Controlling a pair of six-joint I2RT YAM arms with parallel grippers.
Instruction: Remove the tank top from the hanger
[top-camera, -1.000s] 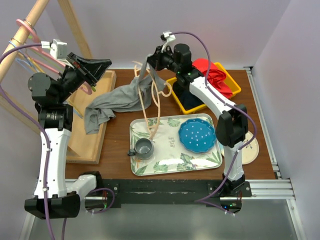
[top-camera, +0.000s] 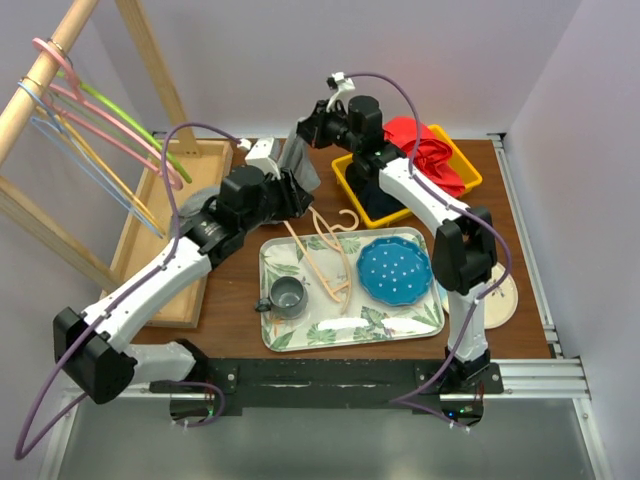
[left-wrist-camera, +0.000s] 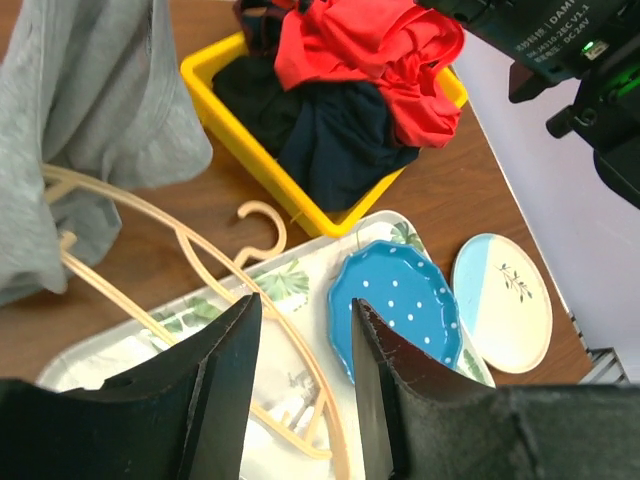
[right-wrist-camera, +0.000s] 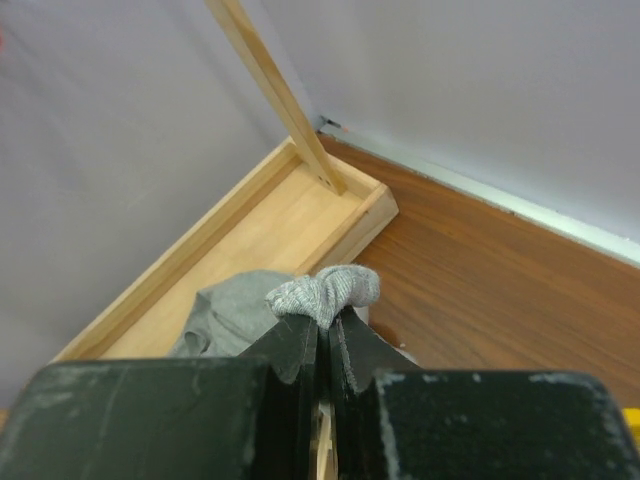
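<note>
A grey tank top (top-camera: 298, 163) hangs from my right gripper (top-camera: 314, 130), which is shut on a bunched fold of its cloth (right-wrist-camera: 325, 290). The rest drapes down to the left, partly hidden behind the left arm in the top view. A beige hanger (left-wrist-camera: 255, 290) slants across the tray, its upper end still inside the grey cloth (left-wrist-camera: 85, 130) in the left wrist view; its hook (left-wrist-camera: 265, 232) points toward the yellow bin. My left gripper stands open above the hanger, its fingertips apart on either side of the hanger's bar as seen from the wrist.
A yellow bin (top-camera: 440, 205) of red and dark clothes stands behind the floral tray (top-camera: 350, 335). The tray bears a grey mug (top-camera: 288, 297) and a blue plate (top-camera: 394, 270). Coloured hangers (top-camera: 110, 130) hang on the wooden rack (top-camera: 170, 300) at left.
My left gripper has come from the left, over the cloth, to near the hanger. The hanger has swung, its lower end shifting right over the tray. The right gripper has stayed nearly still.
</note>
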